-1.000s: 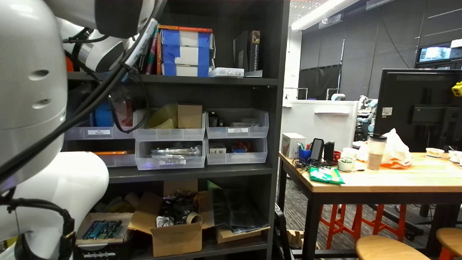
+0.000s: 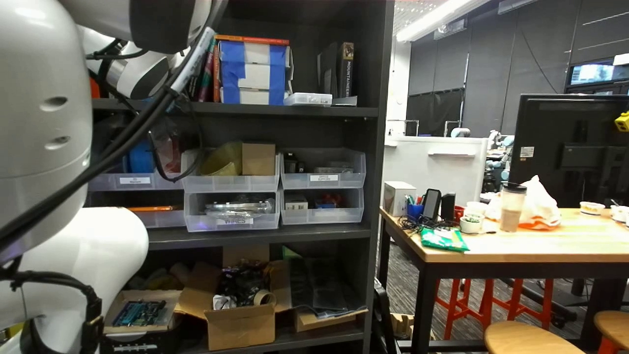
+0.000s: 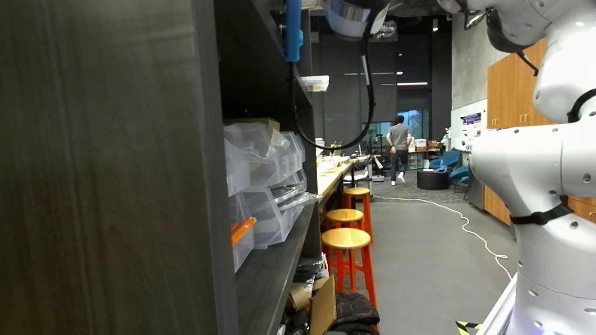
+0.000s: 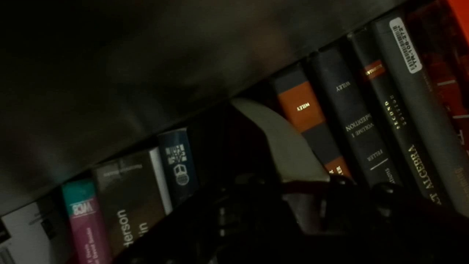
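Observation:
In the dim wrist view, a row of upright books stands on a dark shelf, among them an orange-banded Wiley book (image 4: 303, 105), a dark Algebra book (image 4: 395, 118) and a magenta-and-teal book (image 4: 89, 224). My gripper is a dark shape at the bottom, shut on a pale book-like object (image 4: 285, 143) with a dark side, which sits in the row left of the Wiley book. Its lower part is hidden by the fingers, and shadow blurs the contact. Neither exterior view shows the gripper; the arm (image 2: 41, 106) hides it in the first.
A dark board (image 4: 132, 66) runs close along the book row. On the shelf below are clear bins (image 2: 233, 212); an open cardboard box (image 2: 242, 327) sits lower. Blue-and-white boxes (image 2: 254, 73) share the upper shelf. A wooden table (image 2: 566, 248) stands to the right.

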